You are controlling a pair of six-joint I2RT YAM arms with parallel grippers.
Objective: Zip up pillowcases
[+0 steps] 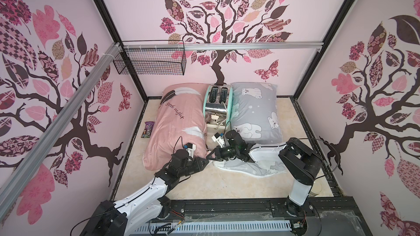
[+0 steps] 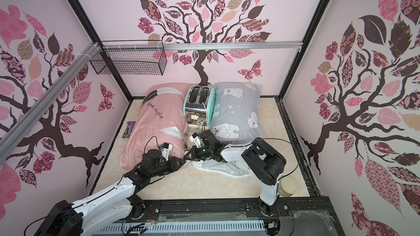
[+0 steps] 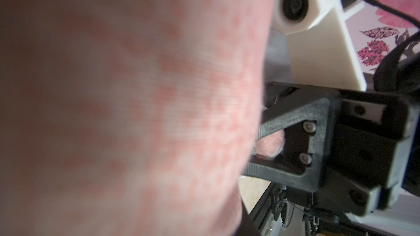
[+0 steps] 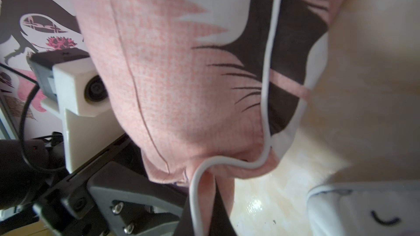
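Note:
The pink pillow (image 1: 175, 122) lies on the left, the grey bear pillow (image 1: 253, 104) on the right. My left gripper (image 1: 205, 161) is at the near right corner of the pink case; in the left wrist view its fabric fills most of the frame, so the fingertips are hidden. My right gripper (image 1: 212, 154) meets it there from the right. In the right wrist view it is shut at the corner of the pink case, where the white zip cord (image 4: 266, 83) runs down over its dark fingers; whether fabric is between them is unclear.
A toaster (image 1: 217, 104) stands between the pillows. A snack packet (image 1: 147, 129) lies at the left, a wire basket (image 1: 149, 61) hangs at the back, and a round tin (image 2: 287, 186) stands near right. The front strip of table is clear.

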